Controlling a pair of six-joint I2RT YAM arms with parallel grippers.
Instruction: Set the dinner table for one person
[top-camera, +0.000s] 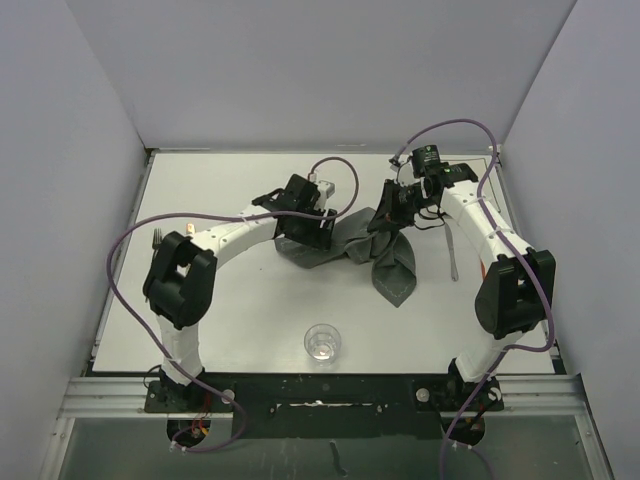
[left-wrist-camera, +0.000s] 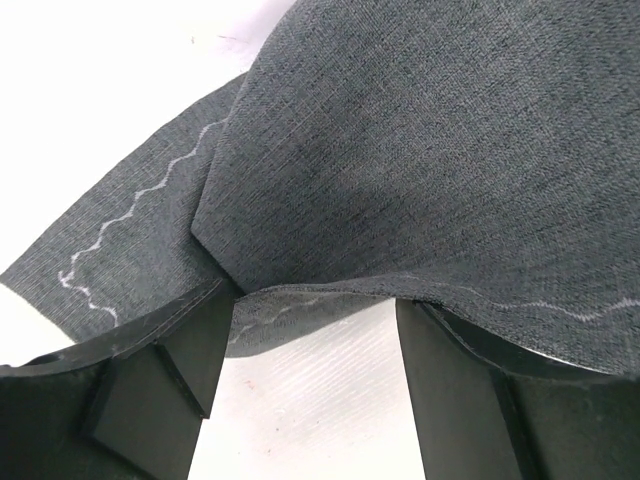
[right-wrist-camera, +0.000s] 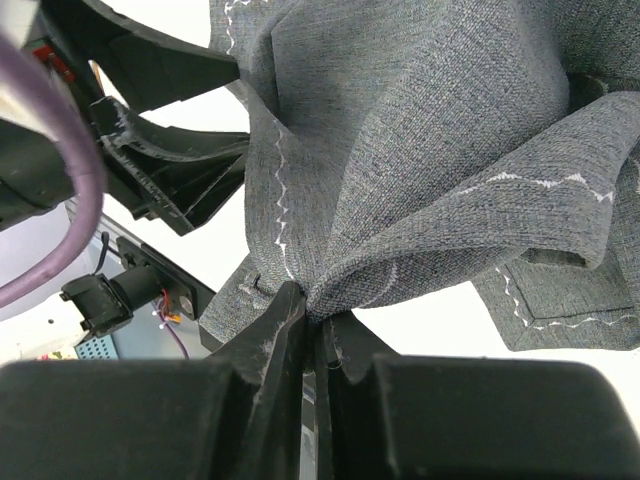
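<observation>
A crumpled dark grey cloth (top-camera: 350, 240) with pale stitching spreads over the middle of the white table. My right gripper is shut on a gathered fold of it, at the cloth's right part. The left gripper stands open at the cloth's edge, and a raised fold (left-wrist-camera: 420, 150) fills the space just beyond its fingertips. In the right wrist view the left gripper's fingers (right-wrist-camera: 190, 75) show apart, beside a fold. Toward the table's front is a clear glass (top-camera: 322, 343). A fork (top-camera: 157, 238) lies at the left, a knife (top-camera: 451, 252) at the right.
A gold-coloured utensil (top-camera: 190, 229) lies partly covered by the left arm. A thin orange item (top-camera: 483, 268) is partly covered by the right arm. Free white table surface (top-camera: 260, 310) extends between the cloth and the front edge.
</observation>
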